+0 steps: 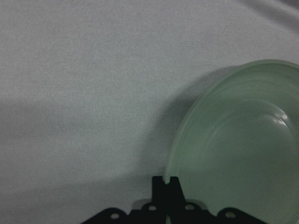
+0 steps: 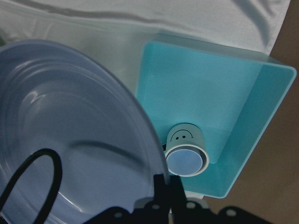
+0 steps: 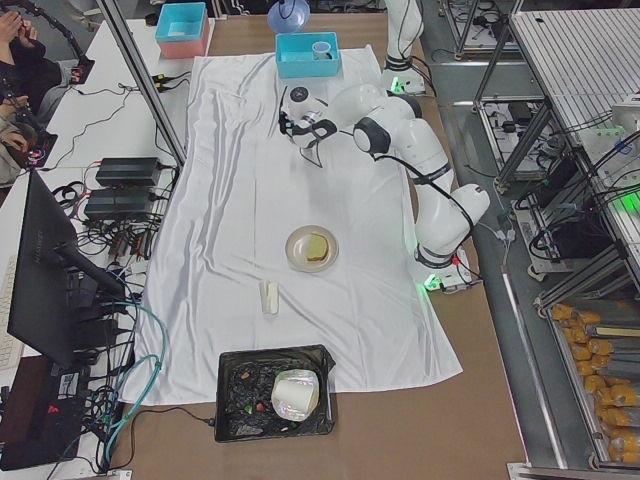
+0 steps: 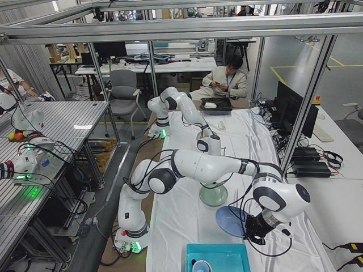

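My left gripper is shut on the rim of a green bowl (image 1: 238, 140), which rests on the white cloth; in the camera right view the bowl (image 4: 213, 196) is partly behind the arms. My right gripper is shut on the rim of a blue bowl (image 2: 79, 121), held beside a turquoise bin (image 2: 205, 84). A cup with a drawn face (image 2: 183, 137) stands in that bin. In the camera left view the blue bowl (image 3: 288, 14) is at the top edge, beyond the bin (image 3: 295, 65).
A beige plate with a yellow item (image 3: 300, 255), a white object (image 3: 269, 297) and a black tray (image 3: 245, 425) lie at the other end of the table. Monitors and cables line the long side. The cloth between is mostly clear.
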